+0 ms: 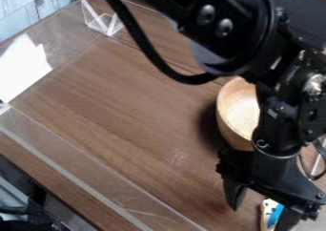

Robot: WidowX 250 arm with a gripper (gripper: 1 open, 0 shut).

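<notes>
My black gripper (261,204) points down at the lower right with its fingers apart, just over a small blue and cream object (272,214) lying on the table near the right edge. The fingers and arm cover part of that object. Behind the arm sits a light wooden bowl (232,111), largely hidden by it.
The wooden table (128,120) is clear through the middle, with clear strips along its edges. A clear angular stand (105,17) is at the back left, and a white patch (19,68) lies at the left edge.
</notes>
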